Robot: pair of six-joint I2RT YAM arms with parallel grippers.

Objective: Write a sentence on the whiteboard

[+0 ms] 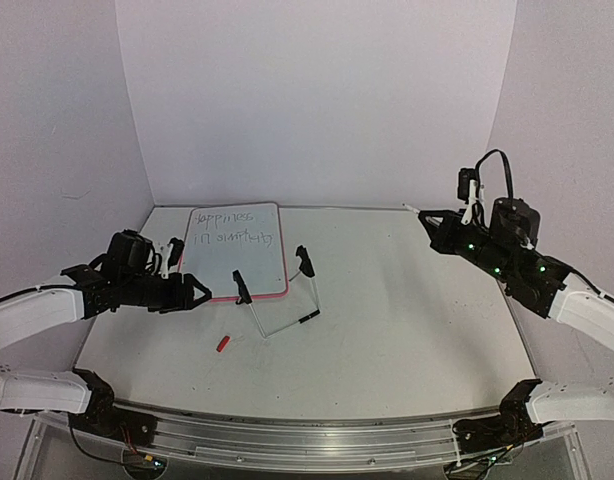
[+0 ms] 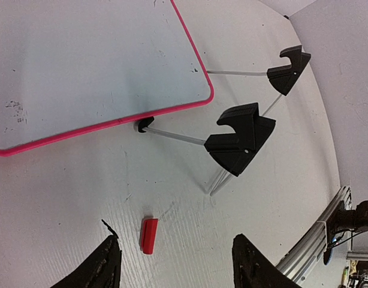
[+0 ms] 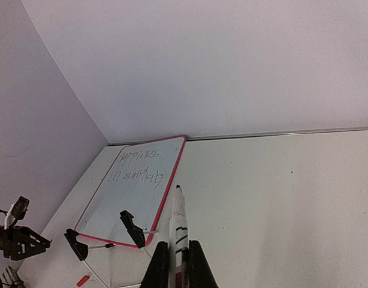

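Observation:
The whiteboard [image 1: 234,272], framed in pink, lies back on the table at the left. Handwriting on it reads "Happiness in simplicity" in the right wrist view. Its stand, with two black hooks [image 2: 241,141], stands right at the board's lower edge. My left gripper [image 1: 205,292] is near the board's lower left corner, its fingers [image 2: 100,264] wide apart and empty. At the right, well off the board, my right gripper is shut on a white marker [image 3: 178,225], whose dark tip points away from the fingers.
A small red cap-like piece [image 1: 223,343] lies on the table in front of the board. Walls [image 1: 317,100] close off the back and sides. The table's middle and right [image 1: 427,340] are bare.

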